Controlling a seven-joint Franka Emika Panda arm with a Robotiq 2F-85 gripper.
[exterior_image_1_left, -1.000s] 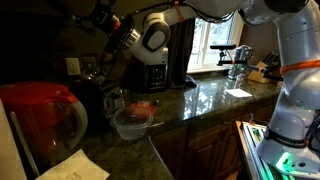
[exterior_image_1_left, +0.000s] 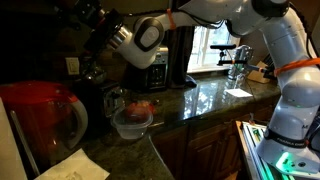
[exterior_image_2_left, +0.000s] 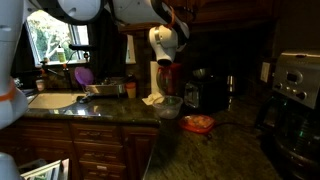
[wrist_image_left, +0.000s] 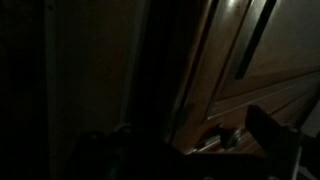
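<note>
My gripper (exterior_image_1_left: 96, 36) is raised above the counter, up by the dark wooden wall cabinets, with the white arm reaching in from the right. In the wrist view its dark fingers (wrist_image_left: 268, 130) stand apart in deep shadow, and nothing shows between them. Facing them is a brown cabinet door (wrist_image_left: 285, 50) with a small round knob (wrist_image_left: 230, 136). On the counter below is a clear bowl (exterior_image_1_left: 132, 124), seen also in the second exterior view, where a red dish (exterior_image_2_left: 197, 123) lies near it. The gripper's tips are hard to make out in both exterior views.
A toaster (exterior_image_2_left: 208, 92) stands behind the dish, and a coffee maker (exterior_image_2_left: 298, 105) is at the right. A big red appliance (exterior_image_1_left: 42, 118) and a white cloth (exterior_image_1_left: 76, 168) take up the left. Bare counter (exterior_image_2_left: 200, 155) lies in front.
Over the last second the wrist and gripper have shifted slightly left in exterior view 1, close to the wall cabinets. The things on the counter have not moved.
</note>
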